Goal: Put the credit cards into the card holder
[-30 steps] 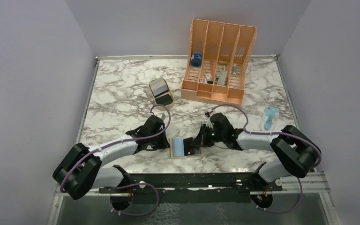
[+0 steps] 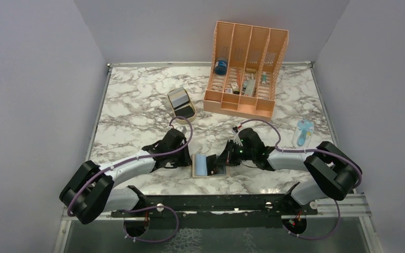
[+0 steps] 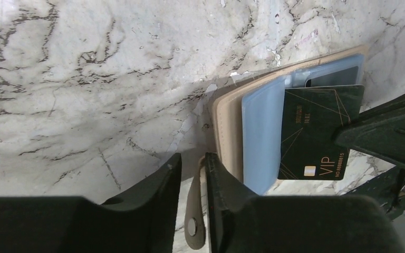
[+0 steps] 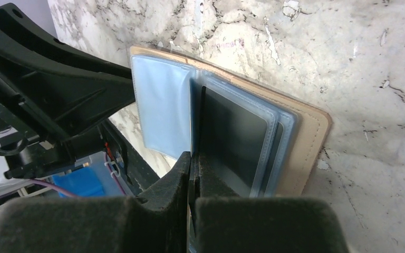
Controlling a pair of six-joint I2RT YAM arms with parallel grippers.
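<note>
The open card holder [image 2: 200, 166], beige with pale blue sleeves [image 3: 261, 132], lies on the table between both grippers. A black VIP card [image 3: 316, 129] rests on the sleeves in the left wrist view. My left gripper is at the holder's left edge, fingers apart around its narrow strap [image 3: 195, 203]; whether they touch it is unclear. My right gripper is shut at the edge of a sleeve over the holder's middle; whether anything thin is between the fingertips is hard to see.
An open card box [image 2: 181, 97] stands behind the left gripper. A pink organizer [image 2: 237, 105] with assorted items is at the back, and a clear package with a blue item [image 2: 304, 132] lies at the right. The back left of the table is otherwise clear.
The right arm has shifted very slightly over the holder. The left arm looks almost unchanged in the top view.
</note>
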